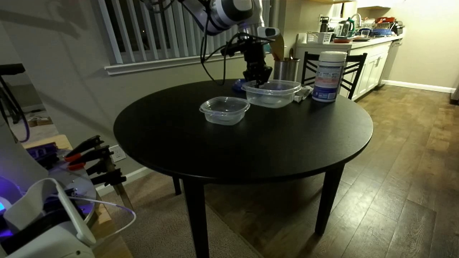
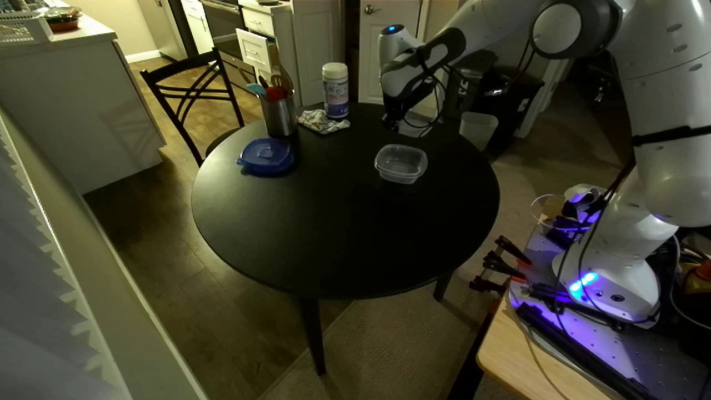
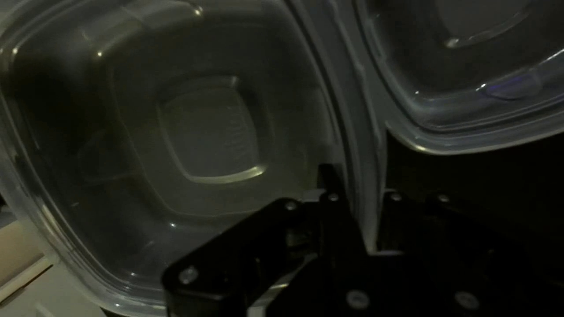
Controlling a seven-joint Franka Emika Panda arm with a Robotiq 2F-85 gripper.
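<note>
My gripper is shut on the rim of a larger clear plastic container [image 3: 174,227], one black finger inside the wall and the other outside. The held container [image 1: 273,99] looks empty and seems raised off the black round table [image 1: 223,150], its opening facing up. In exterior view 2 the arm partly covers it. A smaller clear container [image 1: 224,112], also empty, rests upright on the table beside it; part of this smaller container [image 3: 491,79] shows at the upper right of the wrist view.
A blue lid [image 2: 266,157], steel utensil holder [image 2: 278,116], patterned cloth [image 2: 323,121] and tall wipes canister [image 2: 335,93] stand along one side of the table. The half nearest the window in exterior view 2 is mostly bare. A black chair [image 2: 193,93] stands close by.
</note>
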